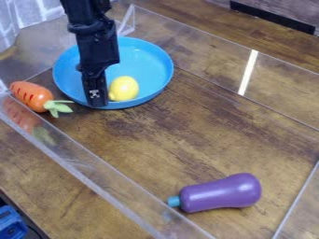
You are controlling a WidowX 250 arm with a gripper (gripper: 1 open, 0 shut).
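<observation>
My black gripper reaches down from the top left into a blue plate, its fingertips low at the plate's near left part, just left of a yellow lemon-like toy. It looks shut, with nothing visible between its fingers. An orange toy carrot with green leaves lies left of the plate. A purple toy eggplant rests at the lower right.
Clear plastic walls edge the wooden surface. Bare wood fills the middle and right. A blue object shows at the bottom left corner, outside the wall.
</observation>
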